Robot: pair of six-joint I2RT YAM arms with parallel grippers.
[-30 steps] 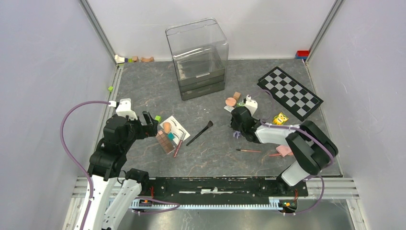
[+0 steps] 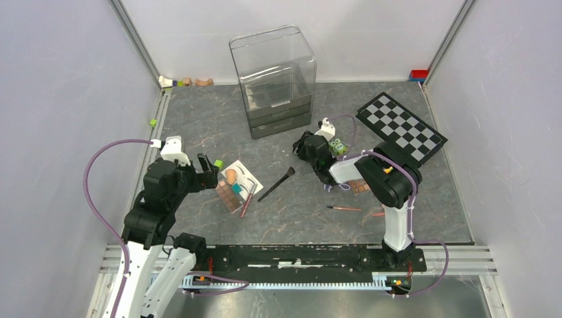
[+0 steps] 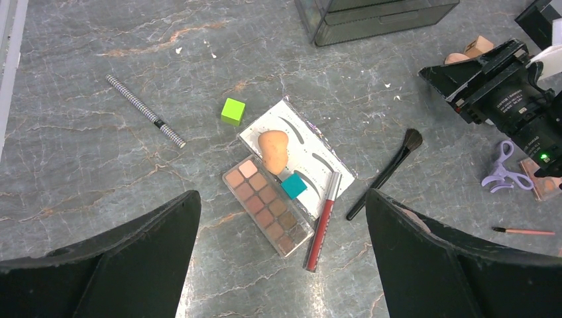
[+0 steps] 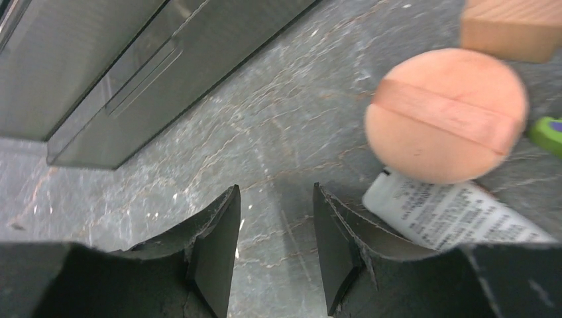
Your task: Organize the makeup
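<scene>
The clear organizer (image 2: 272, 79) stands at the back. My right gripper hovers low before its lowest drawer (image 4: 132, 112), fingers part open with bare floor between them; a pink round puff (image 4: 445, 114), a labelled tube (image 4: 450, 209) and a wooden block (image 4: 509, 30) lie to their right. My left gripper is open above an eyeshadow palette (image 3: 267, 205), white sheet (image 3: 301, 149), beige sponge (image 3: 273, 149) and red-and-silver tube (image 3: 321, 228). A black brush (image 3: 381, 175) lies right of them.
A checkerboard (image 2: 401, 129) lies at back right. Purple scissors (image 3: 500, 172), a thin brush (image 3: 523, 231), a green cube (image 3: 232, 110) and a striped pen (image 3: 142, 109) lie on the floor. The back left is mostly clear.
My right gripper has moved toward the back and left, from near the scissors to beside the puff in front of the organizer. The left arm has not moved.
</scene>
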